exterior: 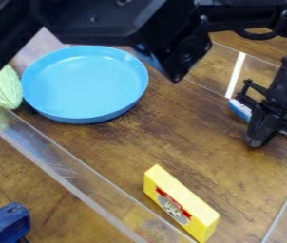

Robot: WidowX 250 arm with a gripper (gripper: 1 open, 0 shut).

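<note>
My black gripper (pixel 256 135) is low over the wooden surface at the right edge, its tip down near the board and looking shut. Right behind it lies a white and blue long object (pixel 240 108), partly hidden by the gripper; whether anything is between the fingers cannot be seen clearly. A blue plate (pixel 84 81) sits at the upper left.
A pale green ribbed object (pixel 4 86) lies left of the plate. A yellow box (pixel 181 201) lies at the front middle. A clear strip runs along the left, with a blue item (pixel 4 226) at the lower left corner. The middle is clear.
</note>
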